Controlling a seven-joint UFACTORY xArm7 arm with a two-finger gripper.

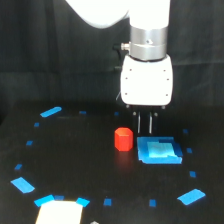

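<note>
A red block (123, 139) sits on the black table, just left of a light blue square piece (158, 150) with a darker blue rim. My gripper (146, 127) hangs over the back part of the blue piece, to the right of the red block. Its two thin fingers are apart, with nothing seen between them.
Blue tape marks are scattered on the table, including strips at the left (22, 184) and right (191, 197). A pale object (60, 212) stands at the front left. The back is dark.
</note>
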